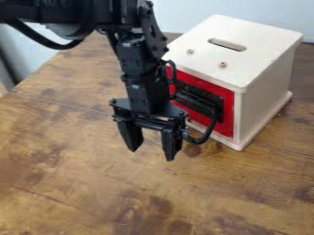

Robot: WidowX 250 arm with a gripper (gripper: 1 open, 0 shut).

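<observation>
My black gripper (150,138) hangs open above the wooden table, its two fingers pointing down with nothing visible between them. Just behind it and to the right stands a pale wooden box (265,96) with a slot and small knobs on top and a red front panel (225,132) holding a dark opening, partly hidden by my arm and its cables.
The wooden table (68,165) is bare to the left and in front of the box. A pale wall runs along the back, behind the table's far edge.
</observation>
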